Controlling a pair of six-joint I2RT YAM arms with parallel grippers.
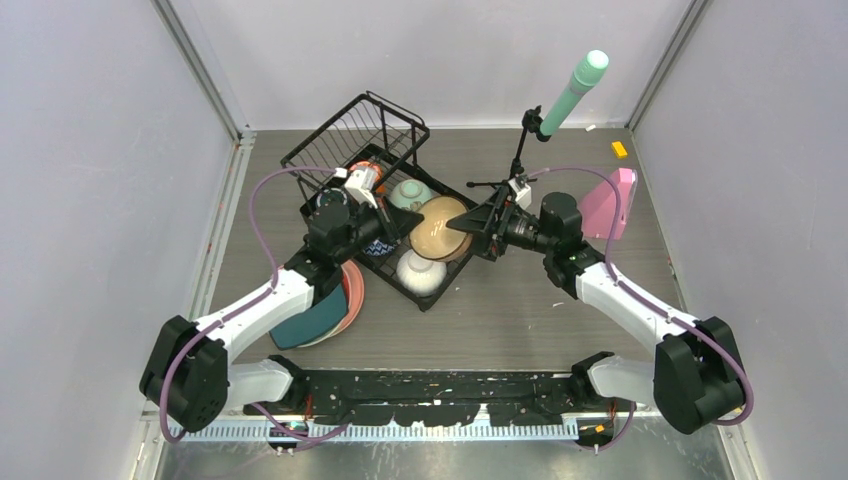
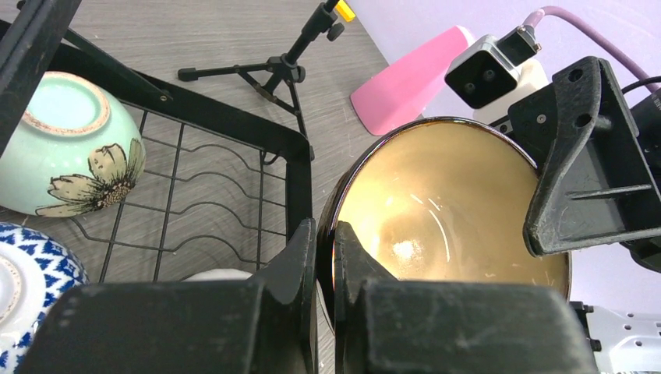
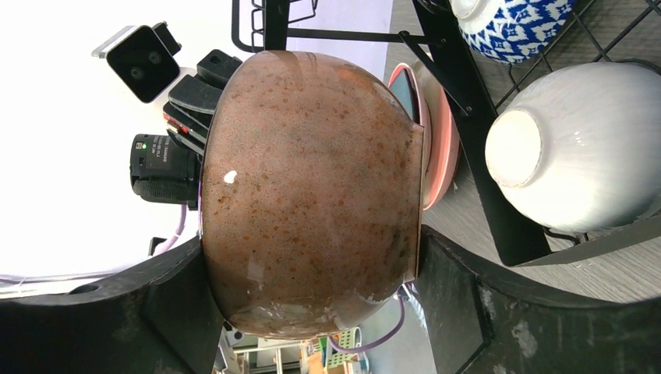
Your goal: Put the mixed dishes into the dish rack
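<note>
A brown bowl with a tan inside (image 1: 436, 232) is held upright over the dish rack (image 1: 440, 286). My left gripper is shut on its rim. My right gripper is around the bowl's other side, its fingers at either edge in the right wrist view. In the rack, a celadon flowered bowl (image 2: 82, 152), a blue-patterned bowl (image 3: 514, 23) and a white bowl (image 3: 585, 144) lie upside down.
Stacked plates and a teal board (image 1: 305, 320) lie left of the rack. A black stand (image 2: 288, 66) and pink block (image 1: 605, 210) stand to the right. The table at the front right is clear.
</note>
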